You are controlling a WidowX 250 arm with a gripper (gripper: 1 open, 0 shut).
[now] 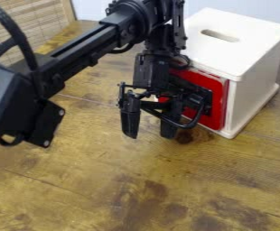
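My gripper hangs low over the wooden floor, just in front of the white box, with its fingers spread apart and nothing visible between them. Behind the gripper, the box's front shows a red-framed panel, partly hidden by the gripper and its cables. The box has a slot cut in its top. A small dark shape sits under the gripper near the panel's foot, too hidden to make out.
The black arm reaches in from the upper left. A woven wooden panel stands at the left back. The floor in front and to the right is clear.
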